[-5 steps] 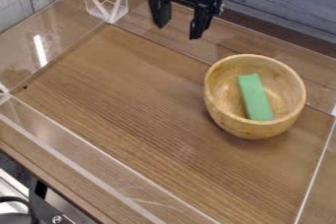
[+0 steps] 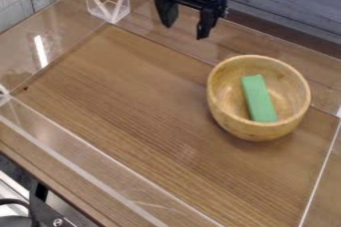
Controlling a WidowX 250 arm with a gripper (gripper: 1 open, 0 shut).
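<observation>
My gripper [image 2: 189, 17] is at the top centre of the view, dark, hanging over the back of the wooden table with its fingers apart and nothing visible between them. A wooden bowl [image 2: 280, 114] sits on the right, with a green block [image 2: 257, 96] lying inside it, well apart from the gripper.
A clear plastic holder [image 2: 110, 3] stands at the back left near the table's edge. The middle and front of the wooden table [image 2: 134, 141] are bare. A black cable lies off the table at the lower left.
My gripper has shifted slightly to the right, and its angle has altered a little. The bowl and green block stay where they were.
</observation>
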